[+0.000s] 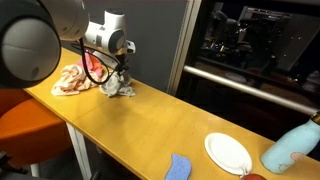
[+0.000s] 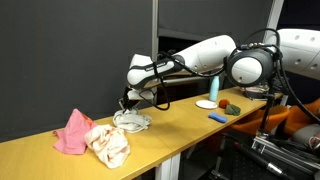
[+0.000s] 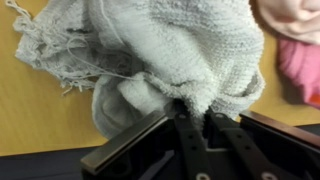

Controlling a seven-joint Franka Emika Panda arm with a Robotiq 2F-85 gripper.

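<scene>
A crumpled grey-white cloth with a frayed edge fills much of the wrist view. My gripper is shut on a fold of it, and the fingertips are partly buried in the fabric. In exterior view 2 the cloth hangs beneath the gripper and reaches down to the tabletop. Beside it lie a pale pink cloth and a brighter pink cloth, both crumpled on the table. From exterior view 1 the grey-white cloth shows just right of the pale pink cloth.
On the wooden table, a white plate, a blue sponge-like item, a red round item and a light-blue bottle stand toward the right. The middle of the table is clear. An orange chair is at the front left.
</scene>
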